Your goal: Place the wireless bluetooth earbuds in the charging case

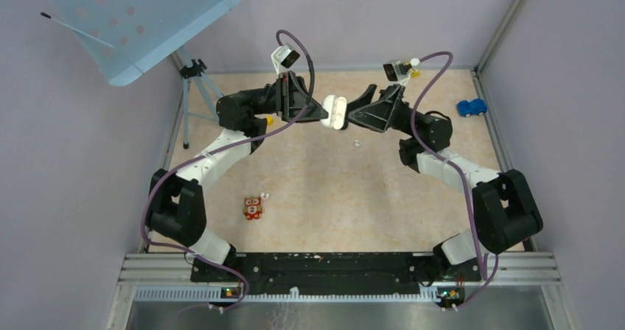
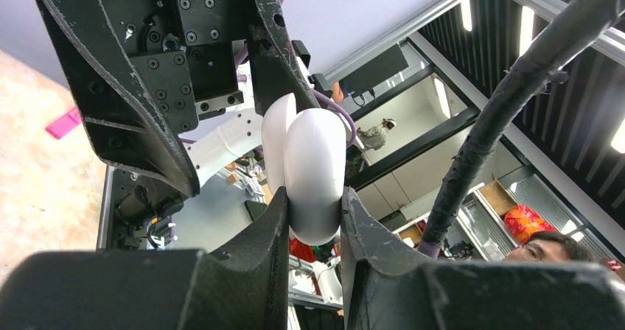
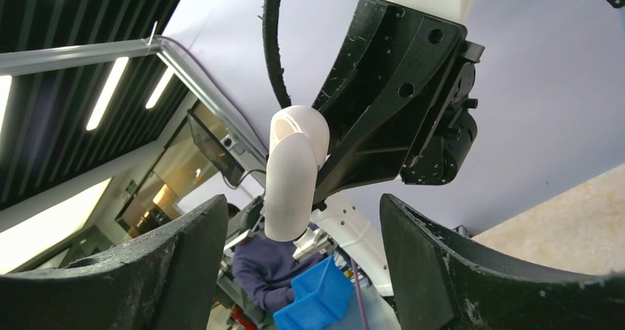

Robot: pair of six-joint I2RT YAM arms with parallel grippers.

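Note:
The white charging case stands in the air with its two halves spread apart. My left gripper is shut on its rounded end, which the left wrist view shows pinched between the fingertips. Facing it from the other side is my right gripper, its fingers wide apart. In the right wrist view the case appears between the spread right fingers, with no contact visible. A small white earbud lies on the table below the grippers. Another small white piece, likely an earbud, rests farther left.
The red owl toy sits beside the left white piece. A blue toy car is near the right wall, and a tripod stands at back left. The front middle of the table is clear.

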